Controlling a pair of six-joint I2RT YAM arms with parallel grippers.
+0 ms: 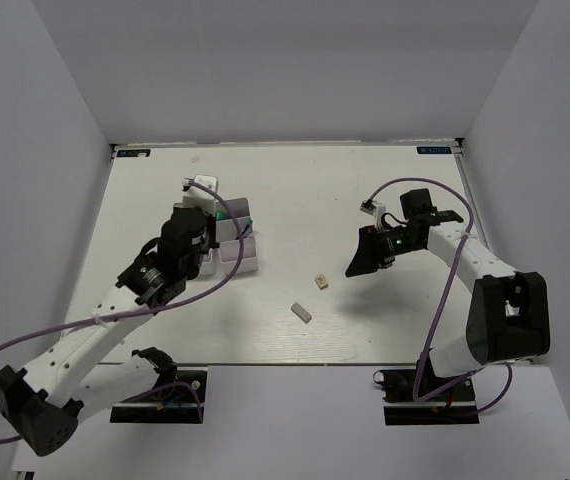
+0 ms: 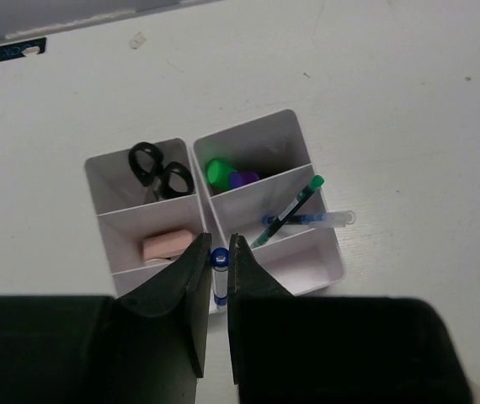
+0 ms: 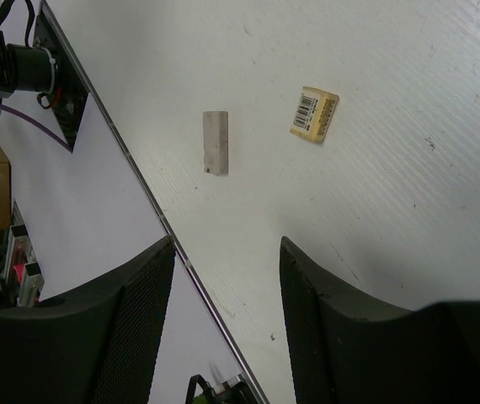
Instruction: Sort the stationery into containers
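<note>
Two compartment boxes stand side by side in the left wrist view. The left box (image 2: 139,210) holds black scissors (image 2: 162,172) and a pinkish block (image 2: 168,244). In the right box (image 2: 251,135) lie a green roll (image 2: 219,172), a purple roll (image 2: 242,178), a green-capped pen (image 2: 295,204) and a clear-capped blue pen (image 2: 324,219). My left gripper is over the boxes, its fingers close together. A blue-ended clear item (image 2: 220,258) shows between them; whether it is gripped is unclear. My right gripper stands open and empty.
On the bare table, a grey-brown block (image 3: 216,143) and a small tan block with a barcode (image 3: 314,114) lie apart from each other. The table's front edge (image 1: 265,364) runs below them. Open table surrounds both blocks.
</note>
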